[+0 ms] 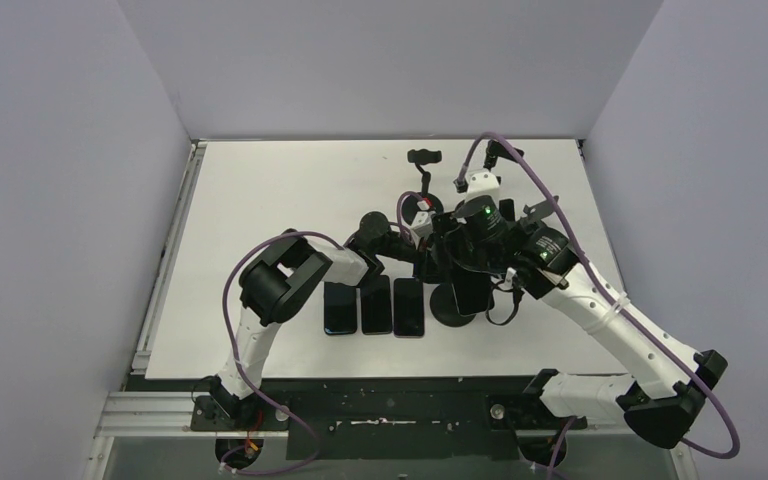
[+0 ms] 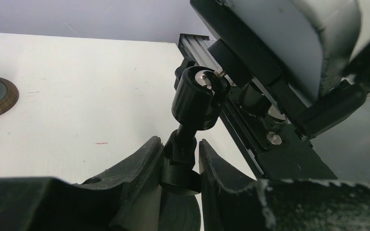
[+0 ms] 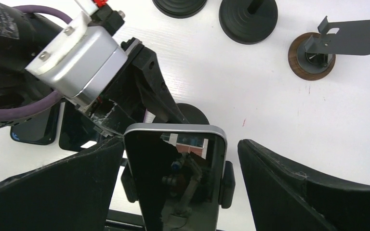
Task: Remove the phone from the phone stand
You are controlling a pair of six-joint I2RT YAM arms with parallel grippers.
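Note:
A dark phone (image 3: 176,178) with a silver edge sits in the side clamps (image 3: 228,185) of a phone stand, seen from its screen side in the right wrist view. My right gripper is part open, its fingers (image 3: 279,183) on either side of the phone; a gap shows on the right, while the left finger is close to the phone's edge. Below the phone, my left gripper is shut on the black stem (image 2: 180,166) of the phone stand, above its round base (image 2: 178,214). From above, the right arm hides the phone's upper part.
Several phones lie flat left of the stand. Behind are a black stand (image 1: 424,157) and a metal stand (image 3: 356,36) on a wooden base. The table's left side (image 1: 235,200) is otherwise bare.

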